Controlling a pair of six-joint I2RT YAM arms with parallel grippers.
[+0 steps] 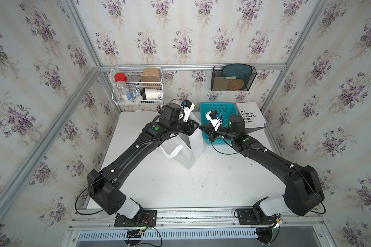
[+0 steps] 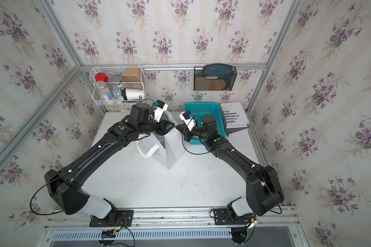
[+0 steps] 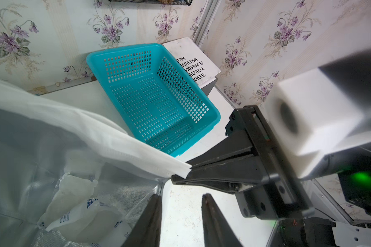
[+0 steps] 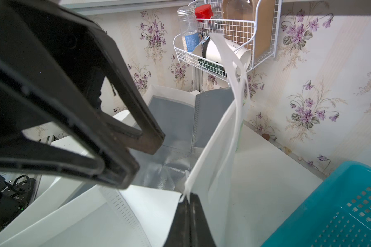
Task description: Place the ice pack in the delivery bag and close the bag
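The delivery bag (image 1: pixel 188 158), white outside and silver inside, stands with its mouth spread in the middle of the table. Inside it, in the left wrist view, lies a white ice pack (image 3: pixel 84 220) with blue print, crumpled against the lining. Over the bag's mouth is my left gripper, open, its fingers (image 3: pixel 153 220) apart with nothing between them. On the bag's right, my right gripper is shut on a corner of the rim, the thin white edge pinched at its tips.
A bare teal basket (image 3: pixel 144 103) stands behind and right of the bag, beside a white printed box (image 1: pixel 250 115). The wire shelf (image 1: pixel 136 84) with jars and cups hangs at the back left. The front of the table is clear.
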